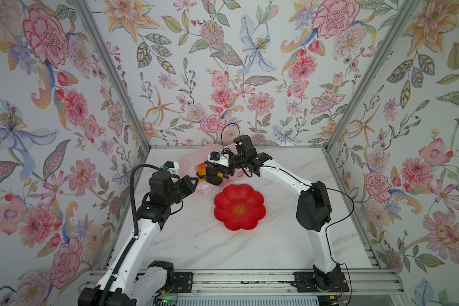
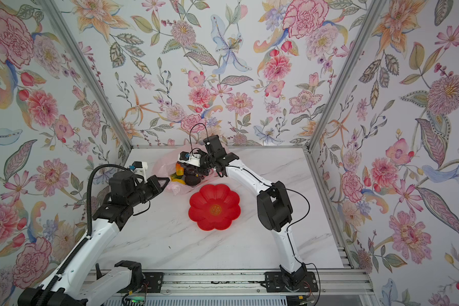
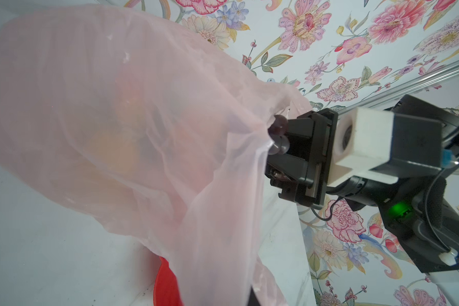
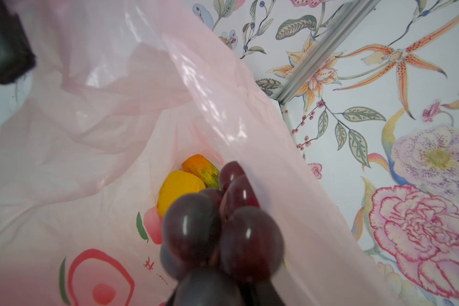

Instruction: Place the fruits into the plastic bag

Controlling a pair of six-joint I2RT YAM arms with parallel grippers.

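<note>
A bunch of dark grapes (image 4: 250, 244) is gripped by my right gripper, inside the mouth of the pink plastic bag (image 4: 112, 193). Deeper in the bag lie a yellow fruit (image 4: 181, 191) and an orange-green one (image 4: 201, 170), partly behind the grapes. Through the bag's film (image 3: 204, 153) in the left wrist view, only blurred orange and yellow shapes show. My left gripper (image 1: 194, 182) is shut at the bag's near left edge, where the film gathers down to a barely visible dark fingertip (image 3: 253, 298).
An empty red flower-shaped bowl (image 1: 255, 206) stands on the marble table (image 1: 285, 244) just in front of the bag. Bare table lies to the right and in front. The patterned wall (image 1: 270, 112) rises close behind the bag.
</note>
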